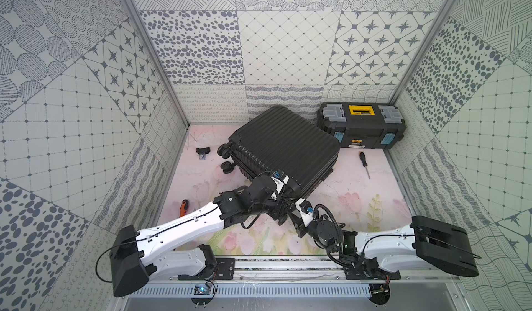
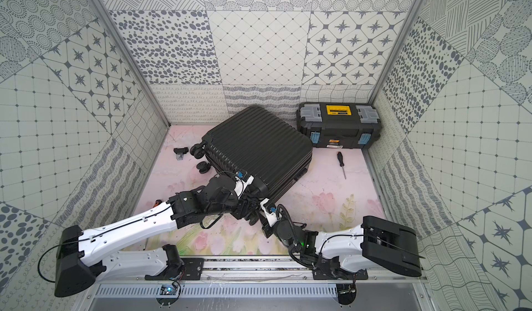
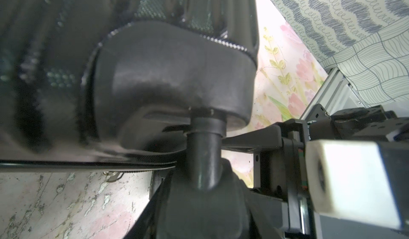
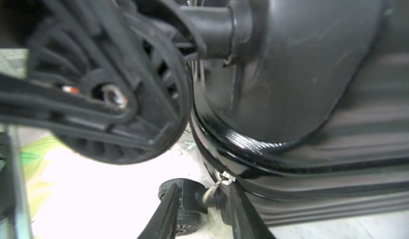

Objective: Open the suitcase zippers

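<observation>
The black ribbed suitcase (image 1: 282, 144) lies flat, its front wheel corner toward me. My left gripper (image 1: 279, 203) is shut on a wheel mount at that corner, whose stem (image 3: 203, 153) fills the left wrist view's lower middle. My right gripper is part open just below the corner, its fingertips either side of a zipper pull (image 4: 225, 178) with a light cord, in front of the suitcase's seam. Whether it touches the pull is unclear. A lower wheel (image 4: 181, 207) sits behind its fingers.
A toolbox (image 1: 360, 128) stands at back right, a screwdriver (image 1: 363, 160) before it. An orange-handled tool (image 1: 183, 208) and a small dark object (image 1: 202, 151) lie on the left. The front right table is mostly clear.
</observation>
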